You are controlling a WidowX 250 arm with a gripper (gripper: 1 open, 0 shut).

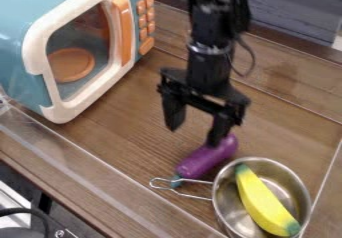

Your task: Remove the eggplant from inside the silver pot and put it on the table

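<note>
The purple eggplant (206,159) lies on the wooden table, outside the silver pot (309,198) and just left of it, its narrow green end close to the wire handle. Over the eggplant's upper end is my black gripper (197,133), blurred by motion. Its two fingers stand wide apart with nothing held between them. The right finger overlaps the eggplant's thick end in the picture; whether they touch I cannot tell. Inside the pot rests a yellow banana (266,201).
A blue and white toy microwave (56,47) with an orange panel stands at the upper left. Bare table (123,137) stretches between it and the eggplant. Dark cables and equipment lie off the table's lower left edge.
</note>
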